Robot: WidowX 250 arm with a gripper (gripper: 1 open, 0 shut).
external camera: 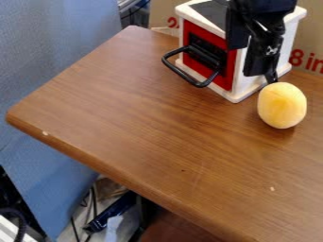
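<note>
A white box-shaped toy oven [194,24] with a red front and a black bar handle [186,74] stands at the back right of the wooden table. My black gripper [265,71] hangs from the top right, in front of the oven's right side; whether its fingers are open or shut is unclear. Just below it a pale yellow round object [281,106] rests on the table, apart from the oven's handle.
The wooden table [139,123] is bare to the left and front, with its edges dropping to a blue surface [51,76] and clutter on the floor. A cardboard box stands behind the oven.
</note>
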